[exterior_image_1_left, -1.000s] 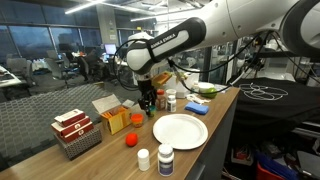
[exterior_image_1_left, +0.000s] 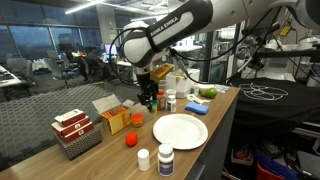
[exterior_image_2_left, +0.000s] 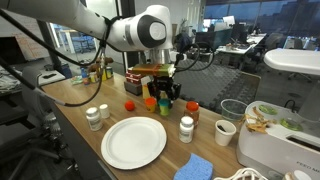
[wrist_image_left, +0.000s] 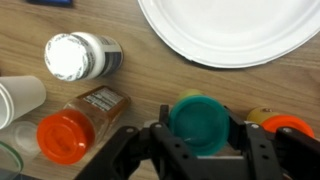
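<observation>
In the wrist view, a round green lid (wrist_image_left: 200, 124) sits between the fingertips of my gripper, which is shut on this green-lidded container. Exterior view 2 shows the green container (exterior_image_2_left: 164, 109) under the arm, behind the white plate (exterior_image_2_left: 134, 143); whether its base touches the table cannot be told. Beside it, the wrist view has a red-capped jar (wrist_image_left: 65, 137) on the left and an orange-red item (wrist_image_left: 283, 122) on the right. The container's lower body is mostly hidden.
White-lidded bottles (exterior_image_1_left: 166, 160) stand near the plate. A red tomato-like ball (exterior_image_1_left: 131, 139), an orange cup (exterior_image_1_left: 137, 120), a cardboard box (exterior_image_1_left: 112, 113) and a basket with red boxes (exterior_image_1_left: 76, 142) line the left. A blue cloth (exterior_image_2_left: 195, 168) lies at the front.
The arm has shifted slightly, its elbow and wrist a little higher in exterior view 1. The plate and the objects around it look unmoved.
</observation>
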